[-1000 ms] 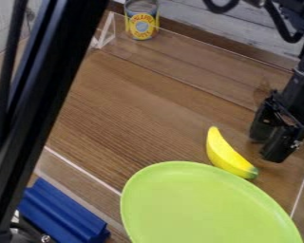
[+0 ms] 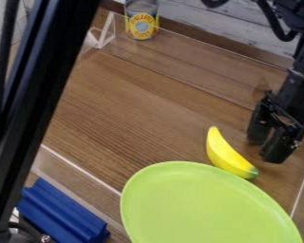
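Note:
A yellow banana [image 2: 226, 154] lies on the wooden counter just above a large green oval plate [image 2: 199, 214]. My black gripper [image 2: 266, 138] is at the right, low over the counter, to the right of the banana and apart from it. It stands open, with nothing visible between its fingers.
A can with a yellow label [image 2: 142, 21] stands at the back by a white rack [image 2: 102, 33]. A blue ridged object [image 2: 60, 209] sits at the lower left beside a dark frame. The middle-left of the counter is clear.
My gripper has shifted very slightly near the right edge; the banana and plate have not moved.

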